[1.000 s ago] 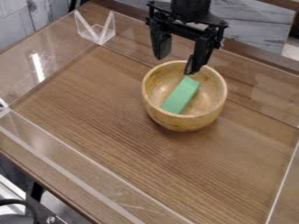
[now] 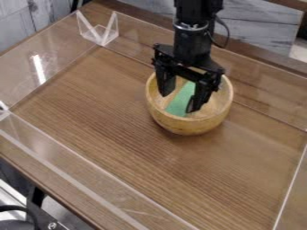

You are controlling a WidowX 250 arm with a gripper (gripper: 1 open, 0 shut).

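My black gripper (image 2: 184,72) hangs over a round wooden bowl (image 2: 188,122), open, with its two fingers reaching down into the bowl's mouth. Inside the bowl lies a green object (image 2: 184,97), partly hidden behind the gripper. I cannot tell whether the fingers touch it.
The wooden table (image 2: 84,162) is mostly clear around the bowl, in front and to the left. A clear plastic holder (image 2: 99,29) stands at the back left. A pale marbled wall runs along the back, and a dark cable lies at the lower left edge.
My gripper has come down and toward the front, from above the back of the bowl to inside its rim. The bowl and green object look to be in the same place.
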